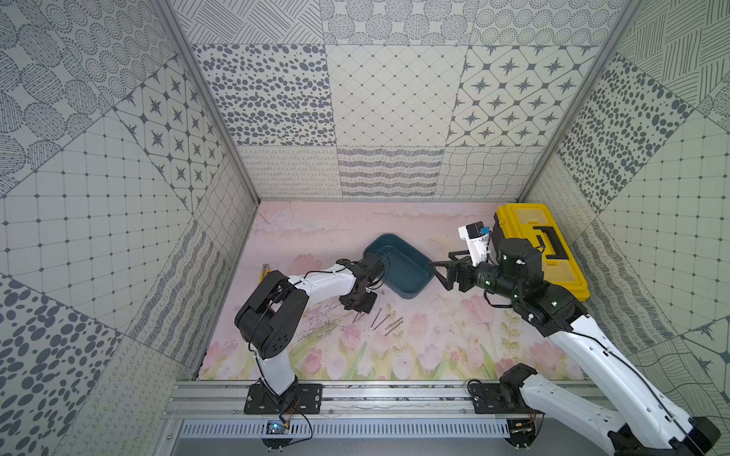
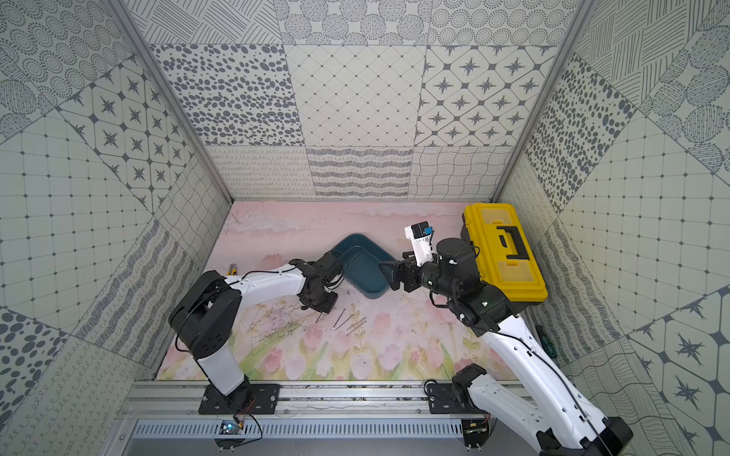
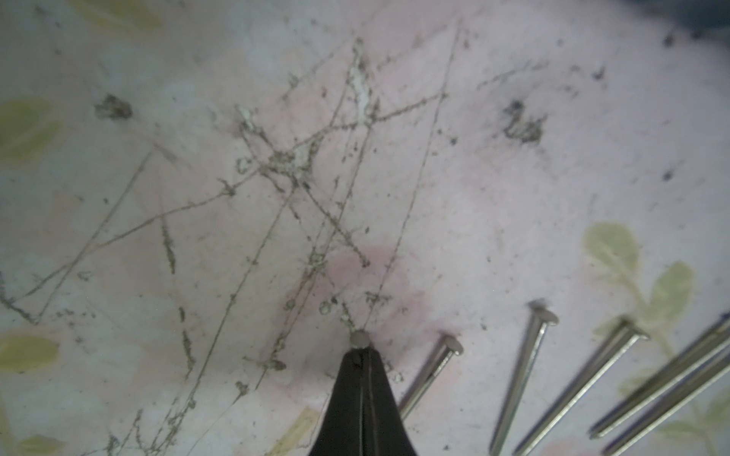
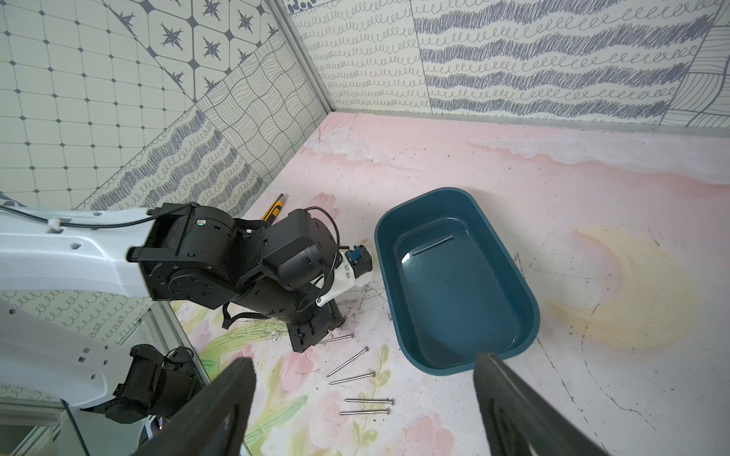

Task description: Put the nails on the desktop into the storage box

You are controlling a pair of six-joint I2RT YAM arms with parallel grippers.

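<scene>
In the left wrist view my left gripper is shut on a nail, whose round head pokes out past the fingertips; its shank is hidden. The fingers are low over the desktop. Just right of them lies another nail, with several more loose nails further right. The dark teal storage box stands beyond the nails, and one nail lies inside it. My right gripper is open, raised right of the box, with its fingers wide apart and nothing between them.
A yellow toolbox stands at the right behind the right arm. A yellow-handled tool lies near the left edge of the desktop. The desktop behind the box is clear.
</scene>
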